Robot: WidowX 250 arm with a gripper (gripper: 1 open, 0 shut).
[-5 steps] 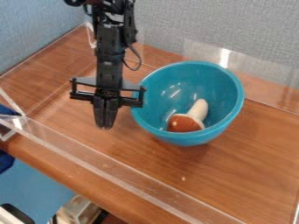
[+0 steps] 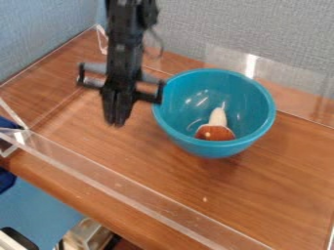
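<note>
My black gripper (image 2: 117,105) hangs blurred over the wooden surface, just left of a teal bowl (image 2: 179,117), its fingertips shut with nothing visible between them. Inside the bowl lies a toy mushroom (image 2: 216,130) with a brown cap toward the front and a pale stem pointing back.
Transparent strips or walls edge the wooden tabletop (image 2: 170,176). The front right of the wood is clear. A dark blue object (image 2: 6,176) sits at the left edge, above a light blue area.
My gripper has risen and shifted slightly right, now blurred. The mushroom in the bowl has shifted a little, its stem swinging to point more straight back.
</note>
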